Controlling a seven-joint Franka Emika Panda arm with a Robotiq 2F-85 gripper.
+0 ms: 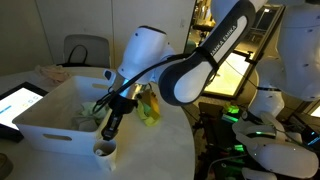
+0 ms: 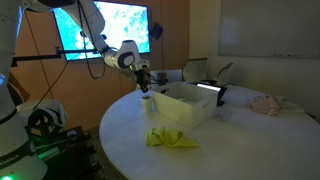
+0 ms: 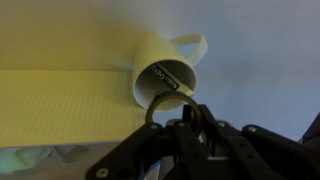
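Note:
A white mug [image 1: 104, 154] stands upright on the table in front of the white bin [image 1: 58, 141]. In the wrist view the mug [image 3: 160, 65] shows its handle and a printed white item [image 3: 172, 76] inside its mouth. My gripper [image 1: 110, 122] hangs just above the mug, shut on a small dark thing. Close to the wrist camera that dark thing shows as a ring [image 3: 172, 95]; what it is, I cannot tell. Exterior view 2 has the mug [image 2: 147, 103] beside the bin's far end, below the gripper. The fingertips are partly hidden by the arm's dark parts.
A yellow cloth [image 2: 172, 138] lies on the table beyond the arm. Inside the bin is a greenish cloth [image 1: 86, 115]. A pinkish cloth [image 2: 266, 104] rests at the far right of exterior view 2. The near table in that view is largely bare.

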